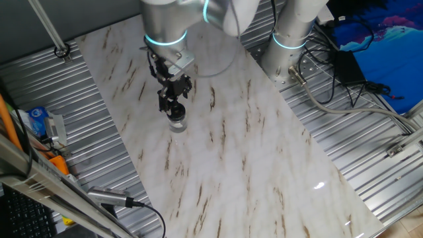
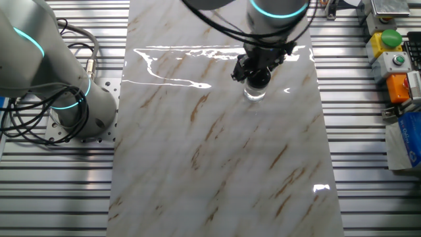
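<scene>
A small clear jar [image 1: 178,125] with a black lid [image 1: 176,111] stands upright on the marble-patterned table [image 1: 264,172]. In the second exterior view the jar [image 2: 254,94] is near the far end of the same surface. My black gripper [image 1: 176,96] is close behind and above the lid, turned at an angle, its fingers spread apart. From the other side, the gripper [image 2: 264,60] partly overlaps the lid, with one finger out to each side. Whether any finger touches the lid cannot be made out. Nothing shows gripped between the fingers.
Most of the tabletop around the jar is bare. The base of my arm [image 1: 291,39] with loose cables stands beside the table. Off the opposite edge are a silver cylindrical device [image 1: 111,197] and a green button box [image 2: 391,39].
</scene>
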